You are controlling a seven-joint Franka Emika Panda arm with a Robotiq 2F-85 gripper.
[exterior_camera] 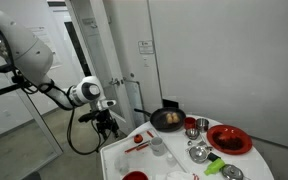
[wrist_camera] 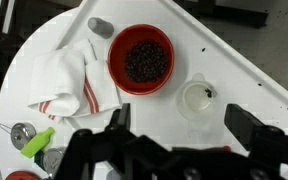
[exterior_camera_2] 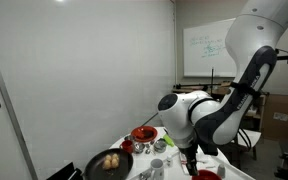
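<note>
My gripper is open, its two black fingers wide apart with nothing between them. In exterior view 1 the gripper [exterior_camera: 110, 131] hangs over the left end of the white table. Ahead of the fingers in the wrist view lie a clear cup [wrist_camera: 196, 97] and a red bowl [wrist_camera: 141, 62] filled with dark beans. A small grey cylinder [wrist_camera: 101, 27] stands beside the bowl. To the left spreads a white cloth [wrist_camera: 68, 78] with red stripes. Something red, partly covered by the gripper, shows low in the frame.
A black pan [exterior_camera: 167, 119] holding brown items stands at the back. Right of it are a large red bowl [exterior_camera: 229, 138], a steel pot [exterior_camera: 198, 153] and a green-handled tool [exterior_camera: 214, 166]. A tomato [exterior_camera: 138, 138] and a cup [exterior_camera: 157, 146] stand farther left.
</note>
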